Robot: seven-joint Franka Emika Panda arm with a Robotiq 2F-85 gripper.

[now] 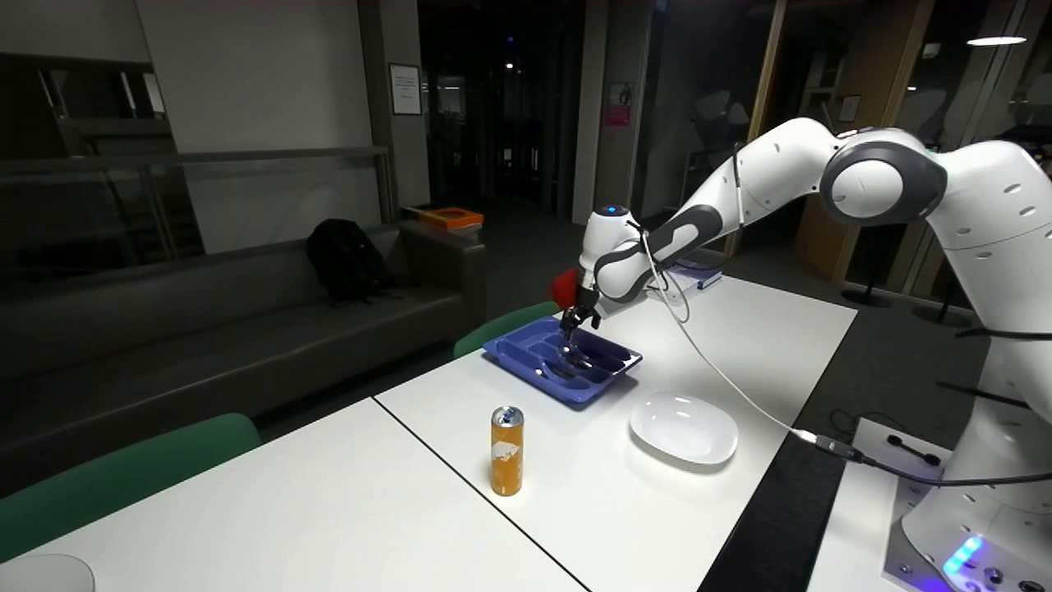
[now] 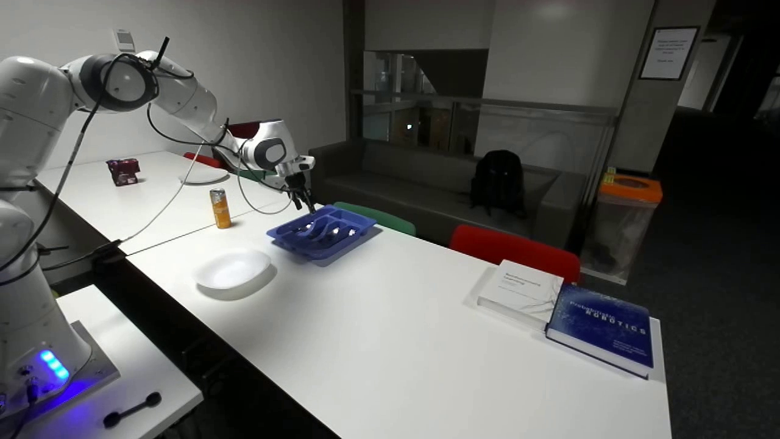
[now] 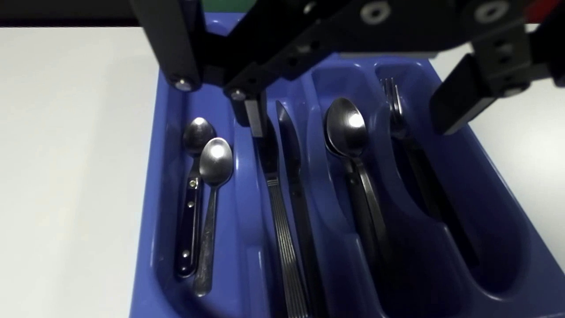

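Note:
A blue cutlery tray (image 3: 144, 254) fills most of the wrist view. Its left compartment holds two small spoons (image 3: 216, 161); beside them lie two knives (image 3: 286, 254), then large spoons (image 3: 347, 127) and a dark-handled fork (image 3: 394, 108). My gripper is open above the tray, its fingers wide apart and nothing held. The left finger (image 3: 256, 114) covers part of a knife, while the right one hangs past the fork. In exterior view 1 the tray (image 1: 582, 396) has the gripper (image 1: 579, 317) over its far part.
A white dish (image 1: 683, 429) sits on the table nearer the robot base, and an orange can (image 1: 507, 452) stands by the table seam. Two books (image 2: 601, 329) lie at the far end in exterior view 2. Between them and the tray the tabletop (image 2: 409, 314) is bare.

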